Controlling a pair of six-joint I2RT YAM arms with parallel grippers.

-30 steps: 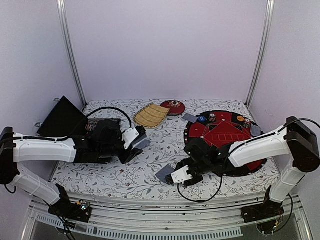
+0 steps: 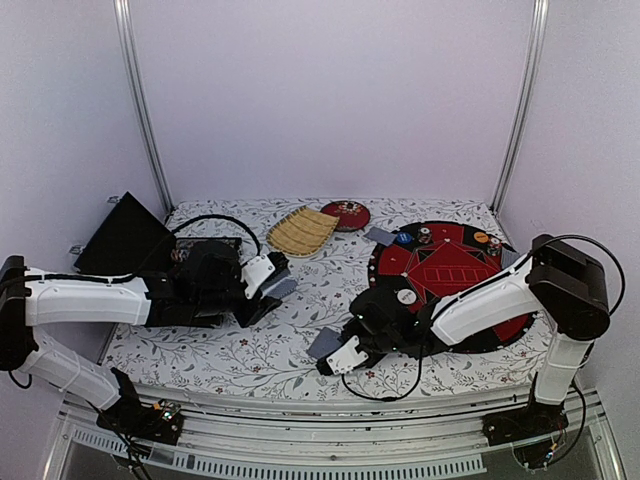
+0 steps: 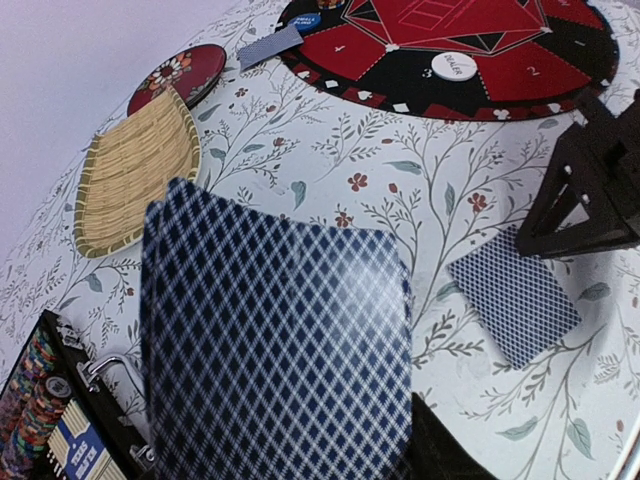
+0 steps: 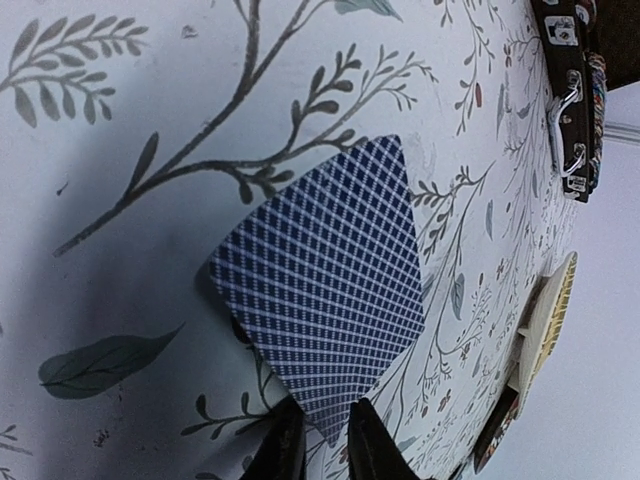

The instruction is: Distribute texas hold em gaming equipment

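A blue-checked stack of playing cards (image 3: 280, 340) fills the middle of the left wrist view. My left gripper (image 2: 268, 295) is shut on it, above the table's left-centre. A lone card or thin pair of cards with the same back lies on the patterned cloth, also visible in the left wrist view (image 3: 515, 297). At its near corner are the fingers of my right gripper, with a gap between them and the corner reaching into it. The red and black poker mat (image 2: 440, 275) is partly covered by my right arm.
On the mat is a white dealer disc (image 3: 454, 66). Other cards (image 2: 380, 236) lie by its far-left edge. A woven basket (image 2: 300, 232) and a red round plate (image 2: 346, 214) stand at the back. An open chip case (image 3: 60, 420) is at left.
My right gripper has shifted slightly left and toward the front, with its fingers now at the card's corner. The card sits slightly further left. My left arm looks unmoved.
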